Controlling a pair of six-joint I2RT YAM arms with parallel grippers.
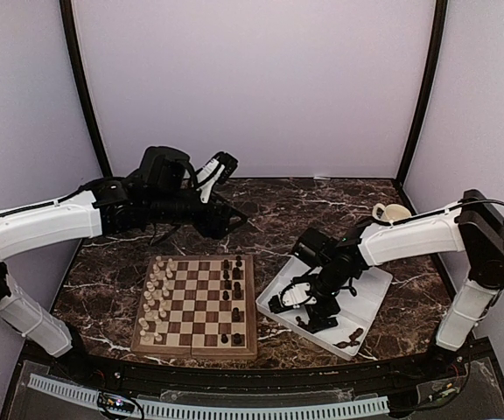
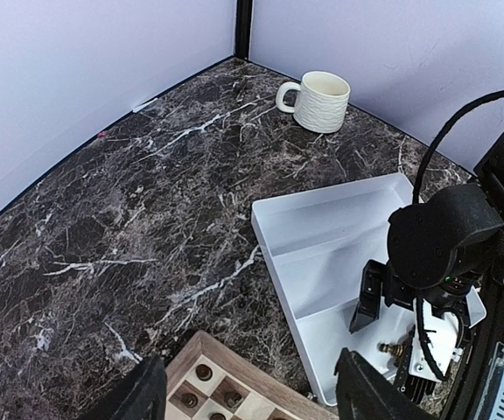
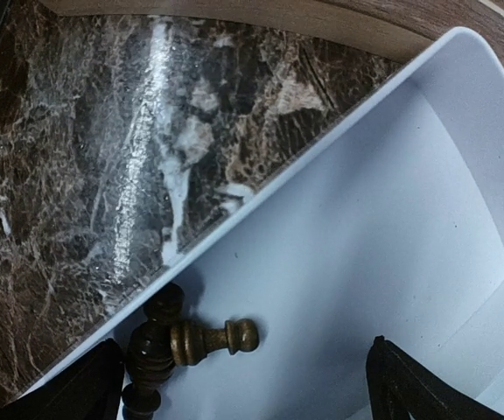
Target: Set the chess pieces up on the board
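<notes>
The chessboard [image 1: 192, 308] lies at the front left, with light pieces [image 1: 151, 297] along its left side and dark pieces [image 1: 236, 293] along its right. Beside it sits a white tray [image 1: 372, 317], turned at an angle, its left corner close to the board. In the right wrist view, a bronze-brown pawn [image 3: 217, 339] lies against darker pieces [image 3: 151, 350] by the tray wall. My right gripper is open over the tray, nothing held between its fingers. Above and behind the board, my left gripper has its fingers apart and empty.
A white mug [image 1: 394, 213] stands at the back right, behind the tray. More dark pieces [image 1: 350, 338] lie in the tray's front corner. The marble table [image 1: 274, 206] is clear at the back middle.
</notes>
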